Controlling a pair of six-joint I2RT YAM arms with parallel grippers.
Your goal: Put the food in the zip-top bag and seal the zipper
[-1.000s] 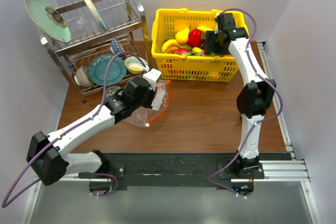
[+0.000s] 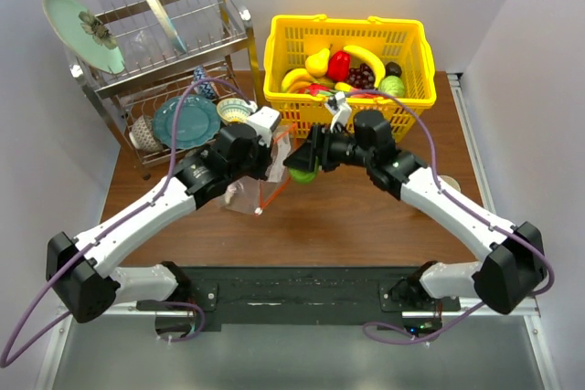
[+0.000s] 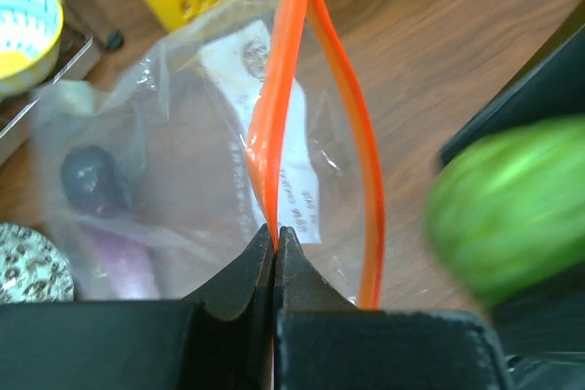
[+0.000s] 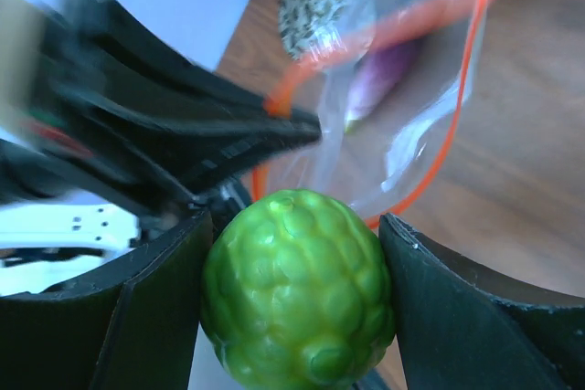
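A clear zip top bag (image 3: 183,180) with an orange zipper (image 3: 347,89) is held upright by my left gripper, which is shut on the zipper edge at its mouth. A purple eggplant (image 4: 384,79) shows through the plastic. My right gripper (image 2: 311,152) is shut on a green bumpy vegetable (image 4: 297,299), just to the right of the bag's opening, close to the left gripper. Whether it touches the bag is unclear.
A yellow basket (image 2: 411,107) of produce stands at the back. A dish rack (image 2: 110,89) with plates and bowls is at the back left. A mug sits at the right, partly hidden by the right arm. The front middle table is clear.
My right arm has lifted the green vegetable out of the yellow basket and moved it left and forward to beside the bag. The left arm is nearly unmoved.
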